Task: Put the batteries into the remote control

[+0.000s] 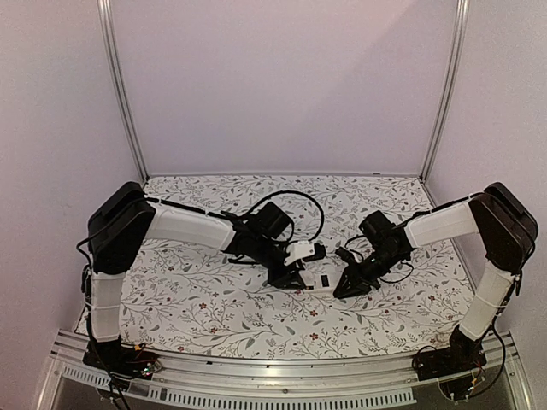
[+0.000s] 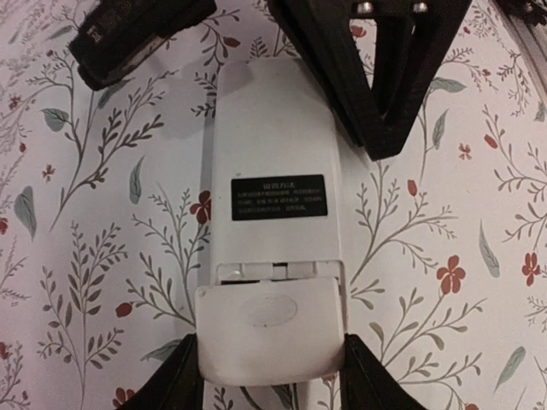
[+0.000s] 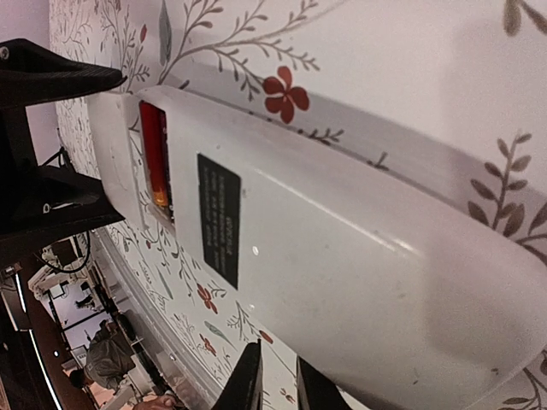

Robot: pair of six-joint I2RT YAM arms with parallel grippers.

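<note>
The white remote (image 2: 275,128) lies back-up on the flowered table between my grippers, a black label on it. My left gripper is shut on the battery cover (image 2: 269,333) at the remote's end. In the right wrist view the compartment shows a red battery (image 3: 154,145) inside. My right gripper (image 1: 344,286) is at the remote's other end; its fingertips show at the bottom of the right wrist view, part open beside and partly behind the remote's body.
The table (image 1: 197,307) is otherwise clear around the arms. White walls stand at back and sides, with a metal rail (image 1: 282,373) along the front edge.
</note>
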